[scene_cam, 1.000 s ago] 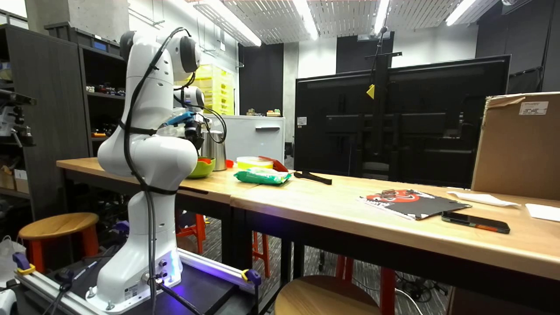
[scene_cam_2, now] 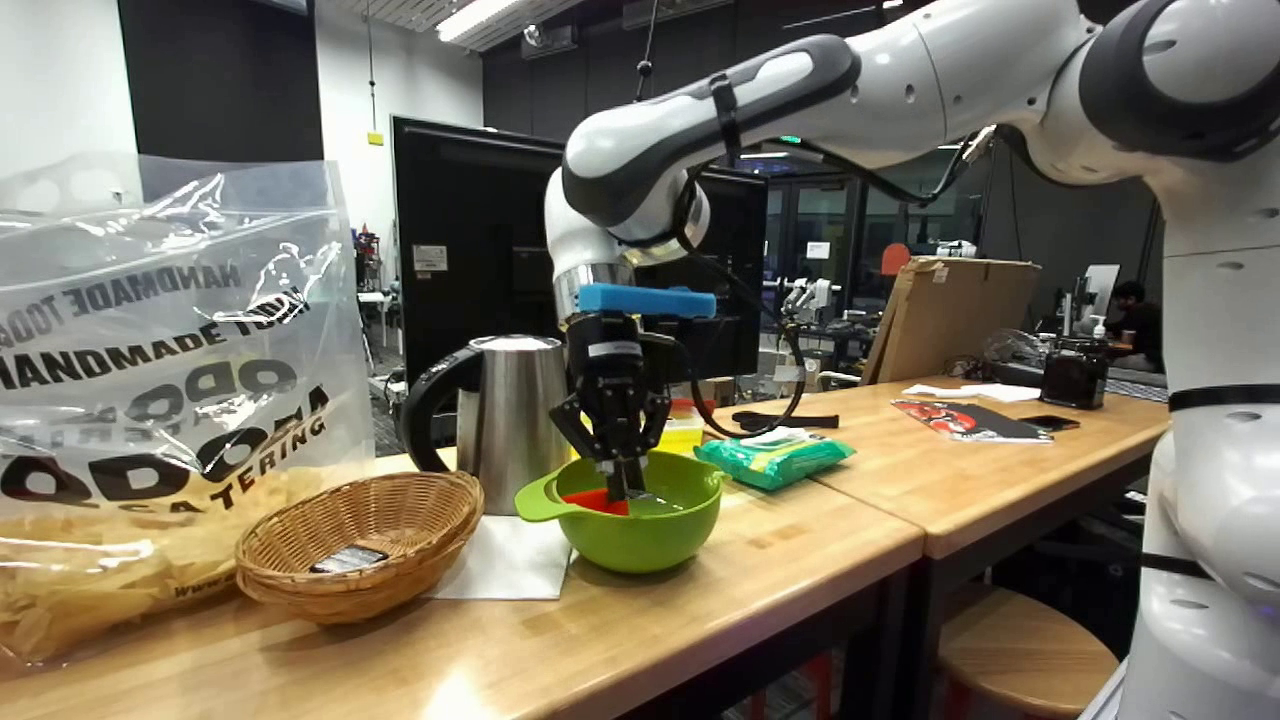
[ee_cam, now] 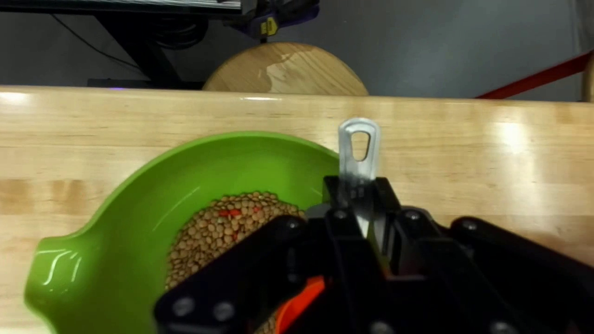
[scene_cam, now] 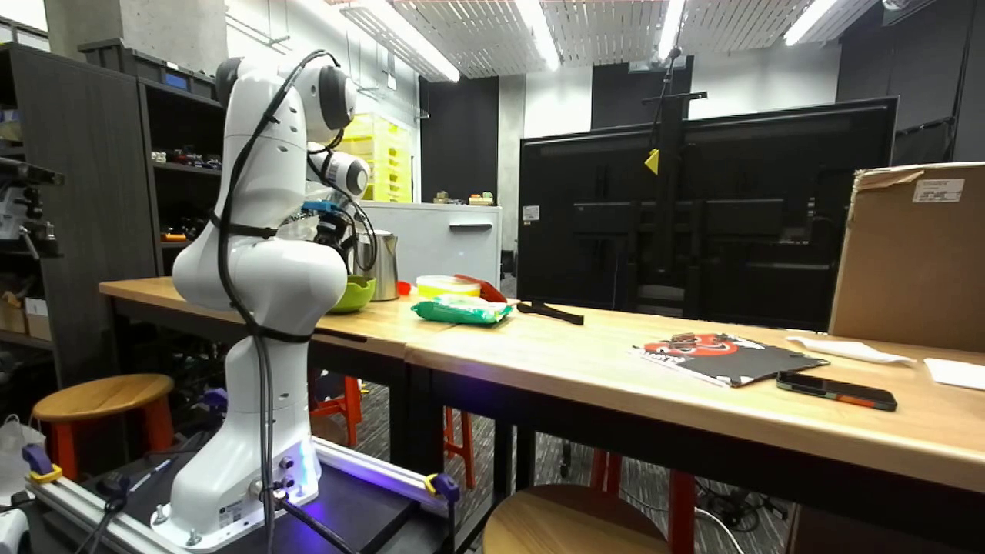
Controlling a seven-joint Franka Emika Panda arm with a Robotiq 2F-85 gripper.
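A green bowl (scene_cam_2: pixel 642 536) with a pouring lip stands on the table near its front edge. Brown lentils with a few red bits (ee_cam: pixel 222 231) lie in it. My gripper (scene_cam_2: pixel 620 486) points down into the bowl. In the wrist view its fingers (ee_cam: pixel 385 195) are shut on a flat metal handle (ee_cam: pixel 351 164), whose slotted end sticks out past them. Something red-orange (scene_cam_2: pixel 596 500) is inside the bowl by the fingertips, and a curved part of it shows beneath the gripper in the wrist view. Whether it joins the metal handle is hidden by the gripper.
A steel kettle (scene_cam_2: pixel 513 414) stands just behind the bowl, and a wicker basket (scene_cam_2: pixel 360 540) is left of it in exterior view 2. A green wipes packet (scene_cam_2: pixel 776 457) lies to the right. A large plastic bag (scene_cam_2: pixel 180 408) fills the far left.
In exterior view 1 the hand was tilted and farther right; now it hangs more upright and farther left over the bowl. The red piece seen at the bowl's rim no longer shows there.
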